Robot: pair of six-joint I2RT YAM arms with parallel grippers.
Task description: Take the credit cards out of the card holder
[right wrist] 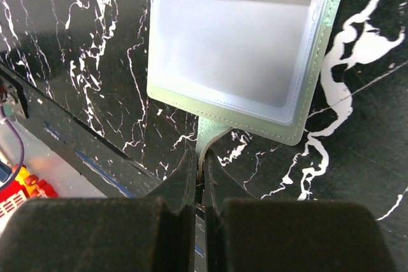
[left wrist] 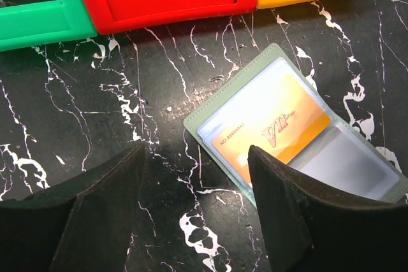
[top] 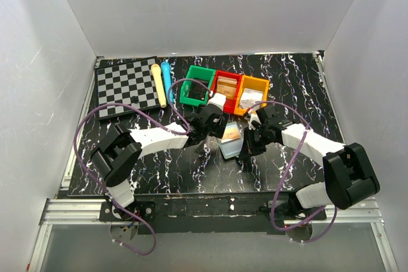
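A pale green card holder lies on the black marble table, an orange card showing in one clear pocket and an empty-looking clear pocket beside it. My right gripper is shut on the card holder's narrow green tab at its lower edge. My left gripper hangs above and to the left of the holder, open, with nothing between its fingers.
Green, red and yellow trays stand behind the holder. A checkerboard with two rods, tan and blue, lies at back left. The table's front edge is below.
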